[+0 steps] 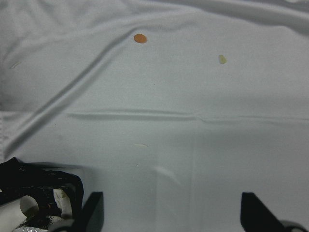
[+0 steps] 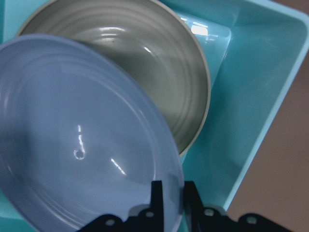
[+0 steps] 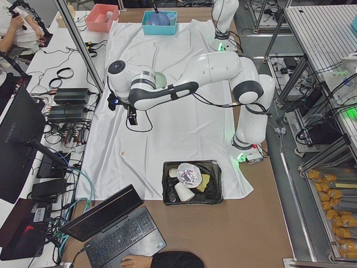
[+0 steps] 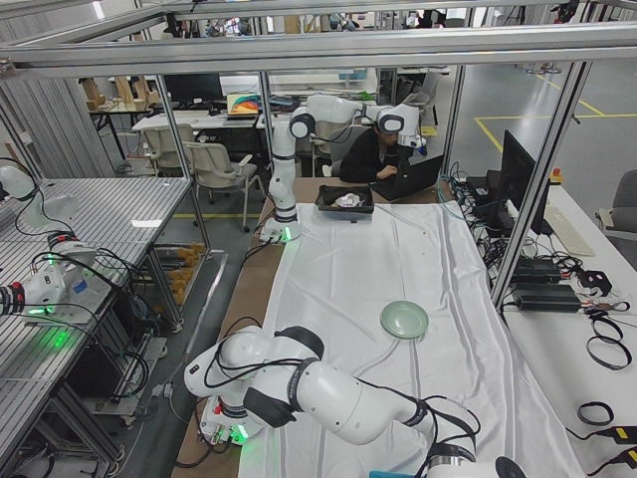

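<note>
My left gripper (image 3: 127,114) hangs over the white cloth, its fingertips wide apart in the left wrist view (image 1: 171,210), nothing between them. A black lined tray (image 3: 209,195) holding a foil-covered item (image 3: 189,176), a white roll (image 3: 184,192) and a yellow piece (image 3: 203,181) lies at the cloth's near end. My right gripper is at the rim of a blue plate (image 2: 72,125), shut on it. The plate is tilted over a grey plate (image 2: 159,77) in the teal bin (image 2: 268,96).
A pale green plate (image 4: 404,319) lies on the cloth, partly hidden by the left arm in the camera left view. An orange spot (image 1: 140,38) is on the cloth. A laptop (image 3: 117,234) and a person's hand are at the near edge.
</note>
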